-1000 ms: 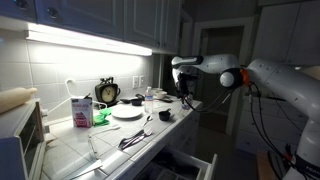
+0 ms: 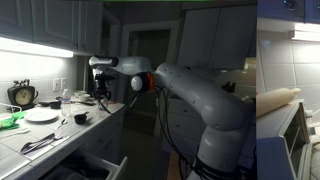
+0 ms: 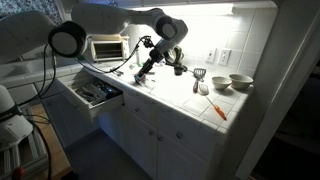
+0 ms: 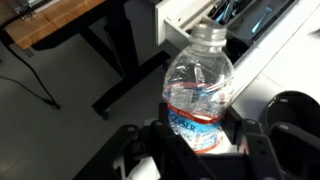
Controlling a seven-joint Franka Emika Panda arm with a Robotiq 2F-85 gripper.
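In the wrist view a clear plastic bottle (image 4: 195,80) with a red, white and blue label lies between the fingers of my gripper, which is shut on it. Its cap points toward the top of the picture. Exterior view 2 has the gripper (image 3: 142,76) low by the counter, right of the open drawer (image 3: 95,94); the bottle is hard to make out there. In exterior view 1 a clear bottle (image 2: 66,103) shows left of the gripper (image 2: 103,103); whether it is the held one, I cannot tell.
A white plate (image 2: 42,114), black utensils (image 2: 40,143) and a clock (image 2: 22,95) are on the counter. Bowls (image 3: 240,81) and an orange-handled utensil (image 3: 214,105) lie toward the right end. A dark round vessel (image 4: 294,112) is close to the gripper's right.
Exterior view 1 has jumped sideways, with a strip of the counter's left end now at its right edge. The arm looks larger there; its own movement cannot be told apart from this.
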